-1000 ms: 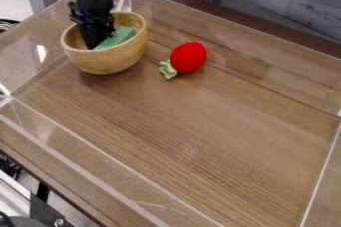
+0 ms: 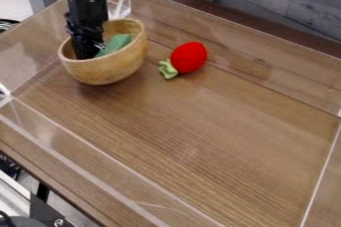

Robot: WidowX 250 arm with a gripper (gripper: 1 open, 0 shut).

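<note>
A wooden bowl stands at the upper left of the table with a green object in it. The black gripper reaches down into the bowl's left side; its fingertips are partly hidden, and whether they touch anything is unclear. It looks shut. A red object lies right of the bowl, with a small pale green piece at its lower left.
The wooden table is clear across the front and right. A grey wall runs behind it at the back right.
The gripper and the bowl with its contents have shifted a little to the left. The red object has stayed in place.
</note>
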